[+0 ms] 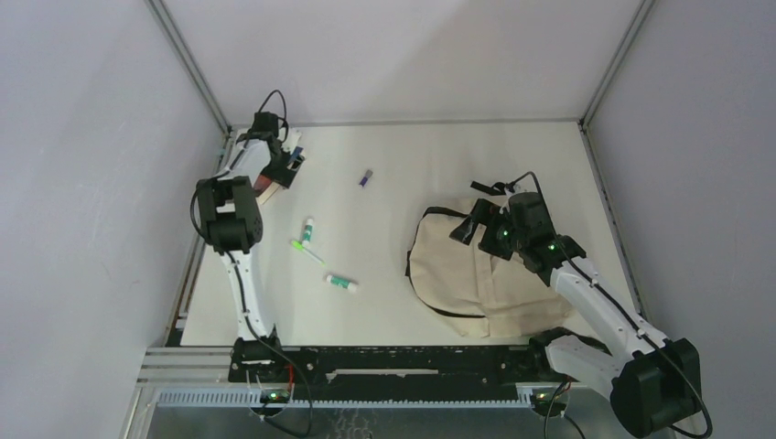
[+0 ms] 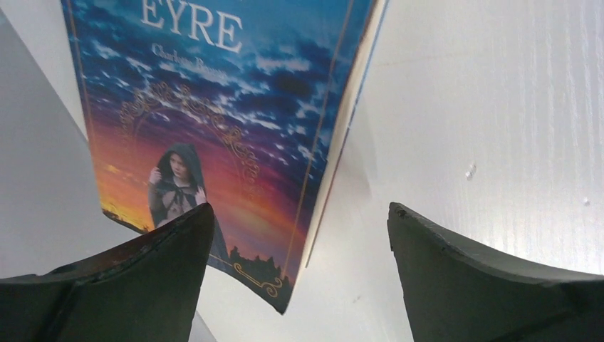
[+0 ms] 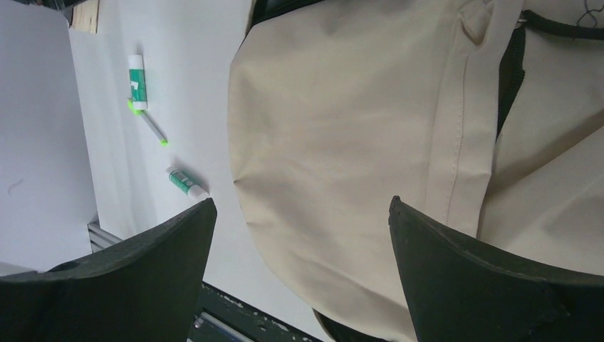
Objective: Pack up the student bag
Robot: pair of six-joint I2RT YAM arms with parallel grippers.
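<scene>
My left gripper is open over a book [image 2: 214, 121] with "EYRE" on its blue sunset cover; the book's right edge lies between the fingertips, nothing held. In the top view it is at the table's back left, mostly under the arm. My right gripper hangs open over the beige bag [image 3: 335, 135] on the table's right, with a fold and dark zipper showing. Two glue sticks [image 1: 307, 230] [image 1: 340, 283], a green-tipped pen [image 1: 313, 255] and a small purple item [image 1: 366, 178] lie loose mid-table.
The white table [image 1: 375, 229] has free room at centre and back. Walls and metal rails [image 1: 599, 183] enclose the sides and back. The bag reaches near the front edge.
</scene>
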